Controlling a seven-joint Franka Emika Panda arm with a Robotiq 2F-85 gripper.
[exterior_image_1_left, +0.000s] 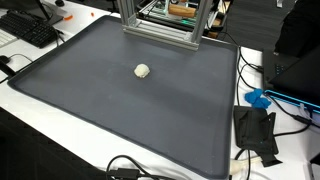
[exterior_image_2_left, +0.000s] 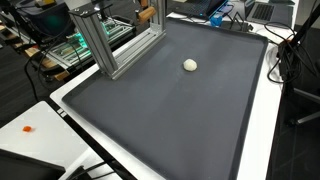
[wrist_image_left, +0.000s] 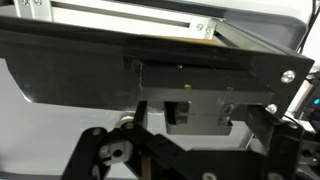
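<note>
A small whitish round object (exterior_image_1_left: 141, 71) lies on the dark grey mat (exterior_image_1_left: 130, 110), toward its far side in exterior view 1. The same pale object (exterior_image_2_left: 190, 64) shows near the far end of the mat in exterior view 2. In the wrist view my gripper is open, with its fingers spread left and right and nothing visibly held between them. A small pale rounded bit (wrist_image_left: 126, 118) peeks out beside the left finger. My gripper cannot be made out in either exterior view.
A metal frame (exterior_image_1_left: 160, 35) stands at the mat's far edge. To the right of the mat lie a black item (exterior_image_1_left: 255, 132) and a blue one (exterior_image_1_left: 257, 98), with cables around them. A keyboard (exterior_image_1_left: 27, 28) is at the far left. Most of the mat is bare.
</note>
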